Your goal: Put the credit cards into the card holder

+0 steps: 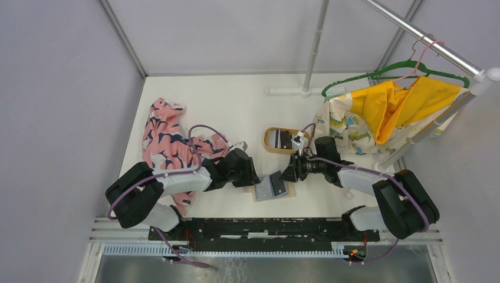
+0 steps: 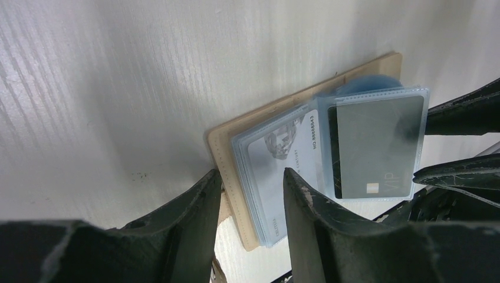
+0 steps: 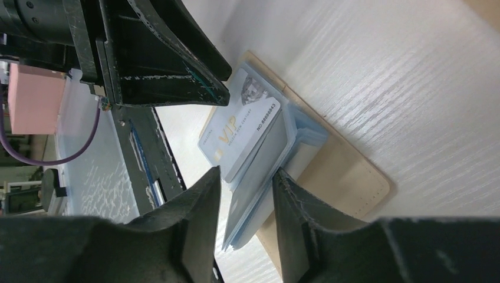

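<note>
A tan card holder [image 1: 273,196] with clear sleeves lies on the table between my grippers. In the left wrist view a white card [image 2: 283,171] fills the left part of the holder [image 2: 229,147], and a grey card [image 2: 378,141] sits in a clear sleeve to its right. My left gripper is part open over the holder's left edge, nothing visibly gripped. My right gripper is shut on the clear sleeves; in the right wrist view they stand folded up over the tan backing [image 3: 336,177], beside the white VIP card [image 3: 233,130].
A tan tray [image 1: 267,134] with more cards lies behind the holder. Pink patterned cloth [image 1: 165,135] lies at left. A clothes rack [image 1: 448,53] with hangers and yellow fabric [image 1: 401,106] stands at right. The back middle of the table is otherwise clear.
</note>
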